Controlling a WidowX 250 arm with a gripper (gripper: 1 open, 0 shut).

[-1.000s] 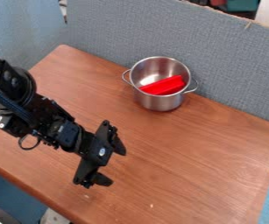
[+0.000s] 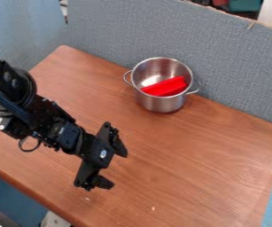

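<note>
A black robot arm comes in from the left, and its gripper hangs low over the wooden table, fingers spread open with nothing visible between them. A steel pot with two side handles stands toward the back, behind and to the right of my gripper. A red object lies inside the pot.
Grey padded panels line the back of the table. The right and front of the tabletop are clear, with a light blue strip at the right edge.
</note>
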